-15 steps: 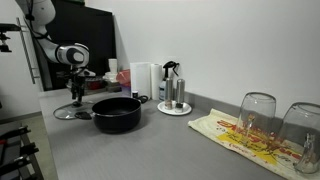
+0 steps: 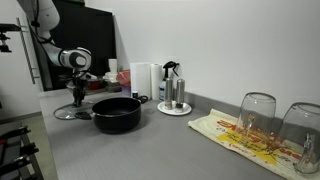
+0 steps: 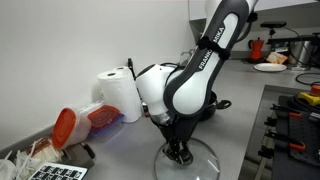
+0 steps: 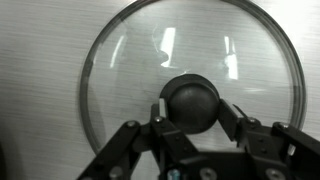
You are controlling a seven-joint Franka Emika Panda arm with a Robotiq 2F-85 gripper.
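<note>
A round clear glass lid (image 4: pixel 130 75) with a dark rim lies flat on the grey table, its black round knob (image 4: pixel 192 103) at the centre. My gripper is over the knob, its two fingers (image 4: pixel 229 118) apart on either side of it. Whether the pads touch the knob is hard to make out. From the side, the gripper (image 3: pixel 180 155) points down at the lid (image 3: pixel 205 165). Beside the lid stands a black pot (image 2: pixel 118 115), uncovered, with its handle towards the lid.
A white plate (image 2: pixel 174 109) with grinders and bottles stands behind the pot. Two upturned glasses (image 2: pixel 257 115) rest on a yellow cloth (image 2: pixel 222 130) at the right. Stacked bowls (image 3: pixel 72 126) and a paper roll (image 3: pixel 118 90) are near the arm. The table's middle is clear.
The arm's upper part has shifted slightly to the right and down, with the gripper staying at the lid. The lid and pot have not visibly moved.
</note>
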